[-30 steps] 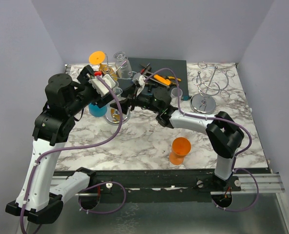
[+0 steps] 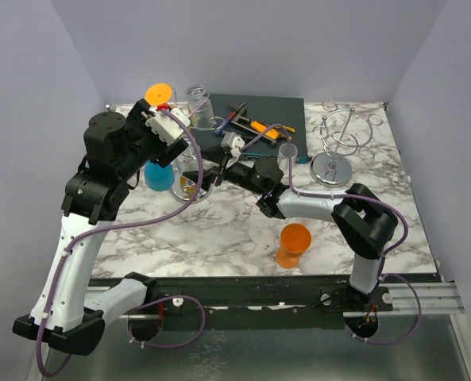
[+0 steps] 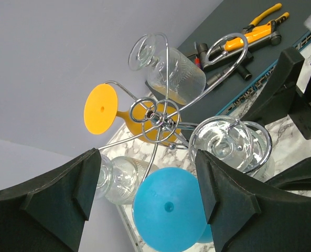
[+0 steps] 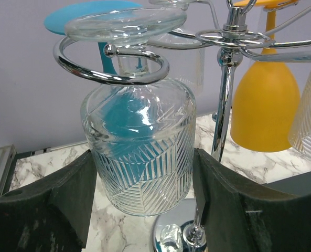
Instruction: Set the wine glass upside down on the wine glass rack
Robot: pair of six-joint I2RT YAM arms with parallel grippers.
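Observation:
A clear glass [image 4: 137, 147] hangs upside down in a ring of the chrome rack [image 4: 223, 89], its foot above the ring; my right gripper is around its bowl, with fingers part open, and contact is unclear. My left gripper stands part open above the rack, over a blue glass [image 3: 168, 210], with nothing seen held. A yellow glass [image 4: 265, 110] and other clear glasses [image 3: 176, 79] also hang on the rack. In the top view both grippers are over the left rack.
An empty second rack [image 2: 330, 168] stands back right. An orange cup [image 2: 293, 246] is at front right, a clear cup [image 2: 287, 159] near the back middle, and tools [image 2: 263, 131] lie on a dark mat. The front middle is clear.
The left arm has moved a little toward the back and right. My right gripper has shifted slightly right.

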